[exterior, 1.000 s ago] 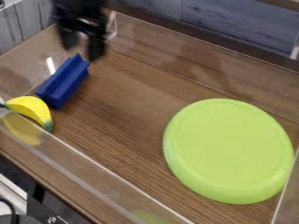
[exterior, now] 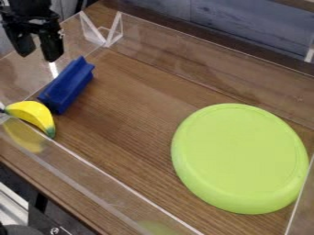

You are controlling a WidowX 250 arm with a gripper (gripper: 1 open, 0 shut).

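My black gripper point(exterior: 35, 37) is at the top left, open, above the wooden tray. Below and right of it lies a blue block point(exterior: 66, 84) on the wood. A yellow banana-like object point(exterior: 31, 114) sits below the block at the left, near the clear wall. A large lime-green disc point(exterior: 240, 158) lies on the right.
Clear plastic walls border the wooden surface point(exterior: 141, 101), with a small clear bracket point(exterior: 108, 33) near the top left. The middle of the wood is free.
My gripper has moved left from above the block toward the upper left corner and now shows more sharply. The objects on the wood have not visibly moved.
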